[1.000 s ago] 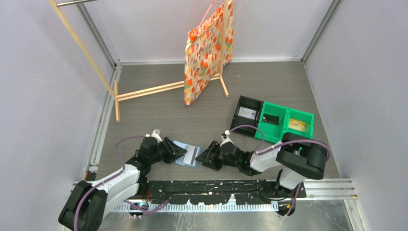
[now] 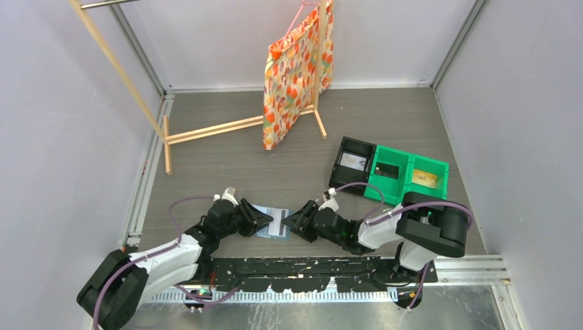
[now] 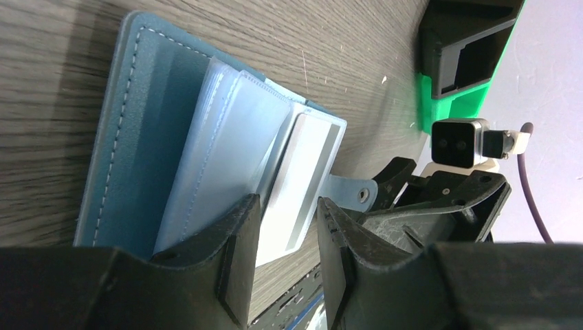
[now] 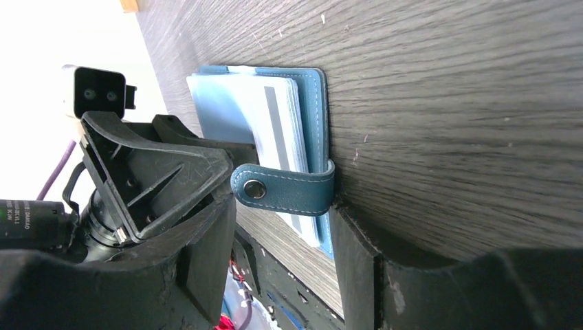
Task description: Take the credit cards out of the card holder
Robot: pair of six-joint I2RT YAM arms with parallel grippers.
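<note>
The blue card holder [image 2: 262,232] lies open on the table between my two grippers. Clear sleeves [image 3: 227,148] and a white card with a grey stripe [image 3: 300,168] show in the left wrist view. My left gripper is partly open over that card, a fingertip on each side in view; contact is unclear. The closing strap [image 4: 292,189] with its snap button sticks out at the holder's right side. My right gripper is open, its fingers near the two ends of the strap.
A black and green compartment box [image 2: 407,155] with cards inside stands to the right. A wooden rack [image 2: 213,130] with a patterned cloth bag [image 2: 295,75] is at the back. Clear table lies between rack and holder.
My left gripper has moved slightly right, farther over the holder. The holder has turned a little and sits straighter. My right gripper shifted slightly right.
</note>
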